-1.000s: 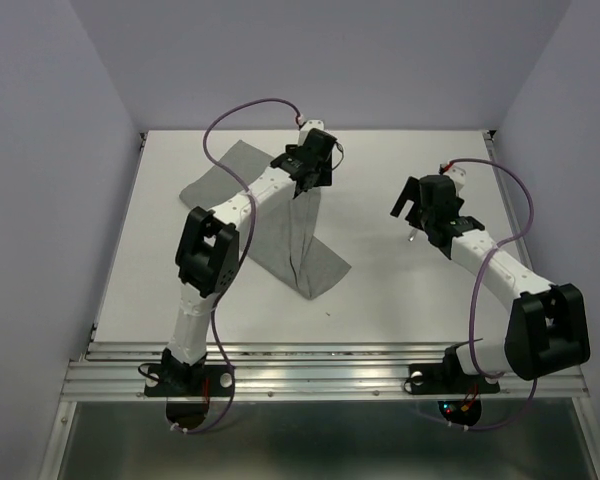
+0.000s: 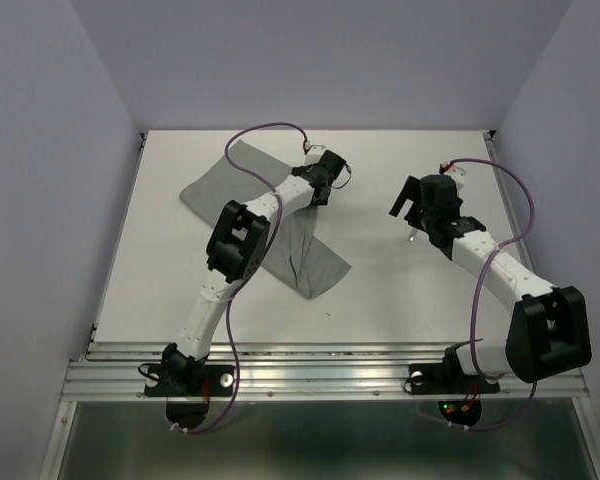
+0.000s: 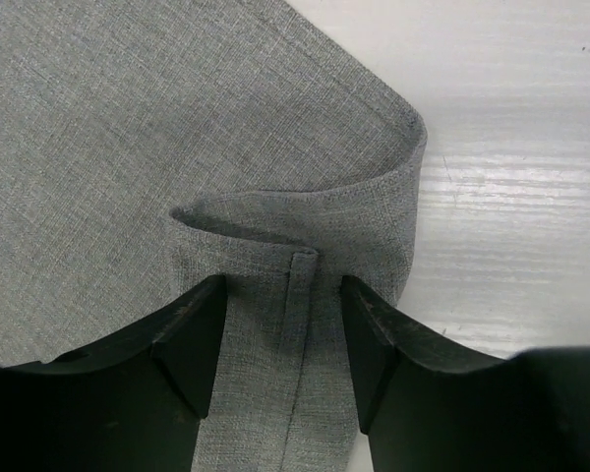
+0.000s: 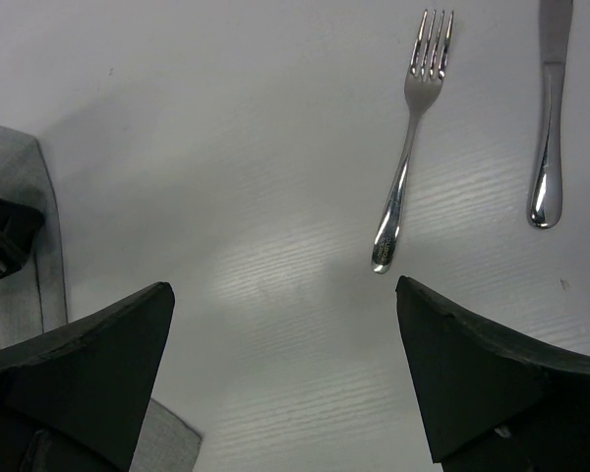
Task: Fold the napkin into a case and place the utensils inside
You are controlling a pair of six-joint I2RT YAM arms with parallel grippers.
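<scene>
A grey napkin [image 2: 220,190] lies on the white table with a narrow folded strip running toward the front. My left gripper is part open over that fold, its fingertips at the cloth on either side of a folded corner with a seam. My right gripper hangs open above bare table. In the right wrist view a fork [image 4: 405,157] and a knife [image 4: 548,138] lie apart on the table beyond its fingers.
The white table [image 2: 380,290] is clear between the napkin and the right arm and at its left front. Grey walls border the sides and back, and a metal rail runs along the front.
My left gripper has moved slightly down the top view and rightward, onto the napkin's fold. The right arm and the napkin look nearly unchanged.
</scene>
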